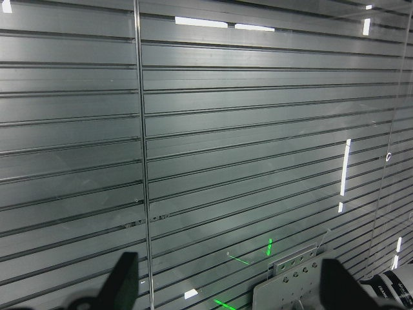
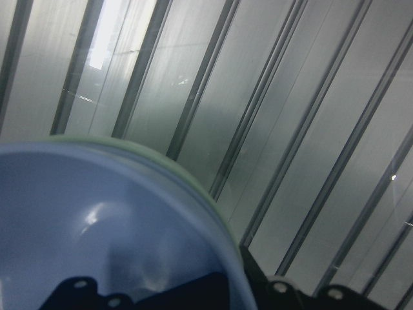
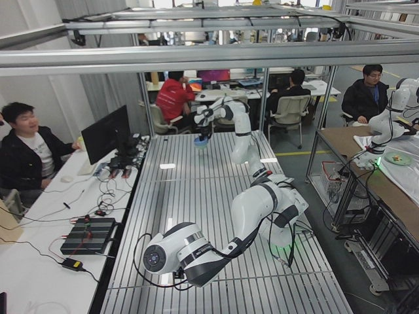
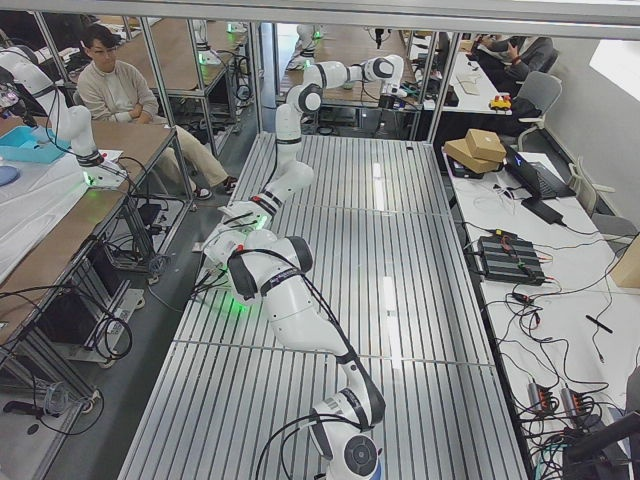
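A blue bowl point(image 2: 97, 200) with a pale green rim of another bowl outside it fills the lower left of the right wrist view; in the camera left view the bowl point(image 3: 200, 142) is at the far end of the slatted table point(image 3: 177, 196), held up by my right gripper point(image 3: 203, 136), which is shut on its rim. My left arm is in the near part of that view, its gripper point(image 3: 178, 275) high over the table and partly hidden by the arm. In the left wrist view only dark blurred finger shapes show at the bottom, above bare slats.
The table is otherwise clear. A desk with monitor point(image 3: 105, 134), cables and black boxes runs along the left side, with a seated person. Another robot bench stands to the right, and an overhead frame crosses above.
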